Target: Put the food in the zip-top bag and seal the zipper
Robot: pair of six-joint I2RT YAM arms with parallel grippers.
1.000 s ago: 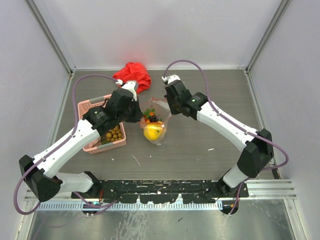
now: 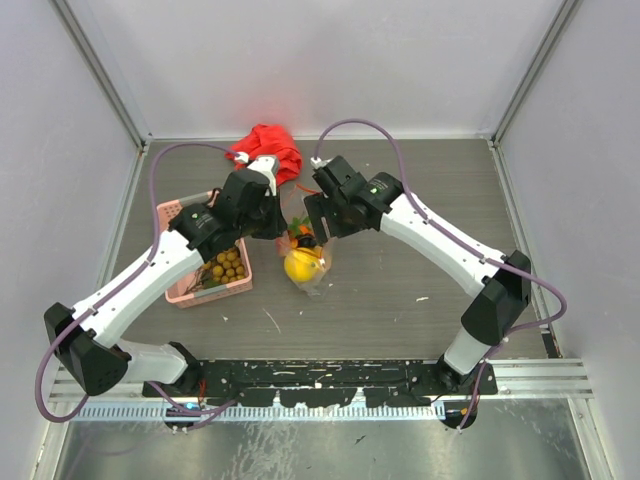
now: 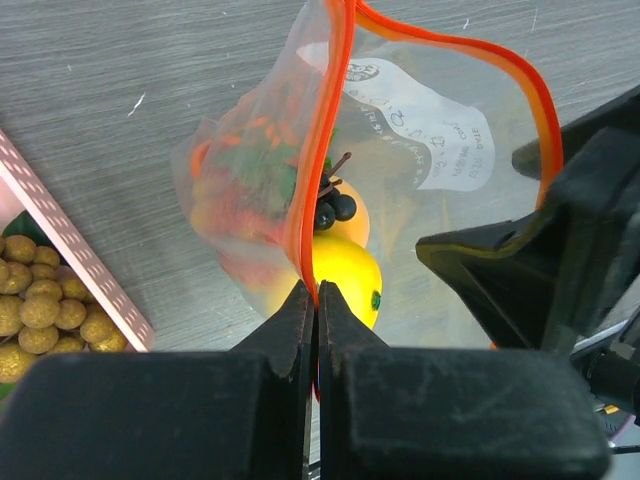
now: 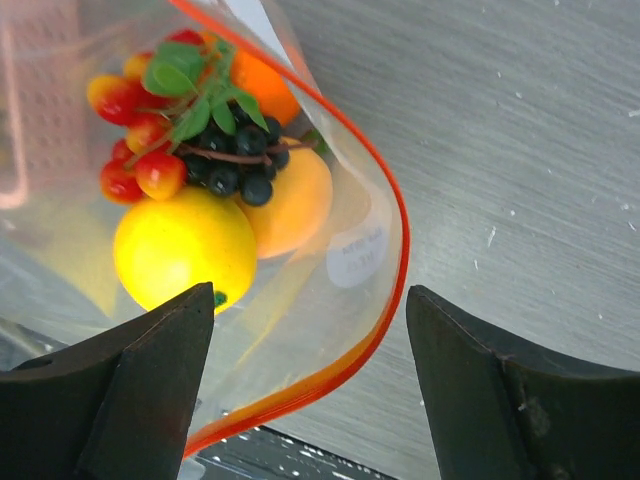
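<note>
The clear bag with an orange rim stands upright mid-table. Inside are a yellow fruit, dark grapes, small red-yellow tomatoes and orange round pieces. My left gripper is shut on the rim at the bag's left side; the orange strip runs down between its fingertips. Over the bag's right part, my right gripper stands open. Its fingers lie either side of a stretch of rim, with no grip on it. The bag's mouth gapes in both wrist views.
A pink basket with several brown-yellow fruits stands left of the bag, partly under my left arm. Behind lies a red cloth. The table to the right is bare apart from my right arm.
My right gripper has come leftward from the bag's right edge over it, nearer the left one. The bag's right side no longer flares out. The left gripper stays nearly still.
</note>
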